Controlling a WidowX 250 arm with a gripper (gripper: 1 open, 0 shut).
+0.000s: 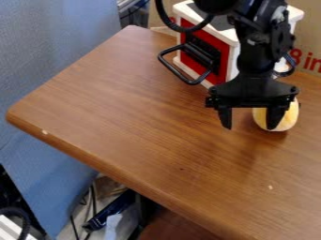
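Observation:
My black gripper [250, 114] hangs at the right of the table, open, its two fingers pointing down on either side of a gap. Just behind and right of it a round pale-yellow object [281, 121] sits on the wooden table [138, 112], partly hidden by the gripper. I cannot tell whether the fingers touch it.
A red and white box with a black handle [202, 52] stands at the back behind the arm, with cardboard beyond it. The left and middle of the table are clear. Past the left edge are a blue-grey surface and cables.

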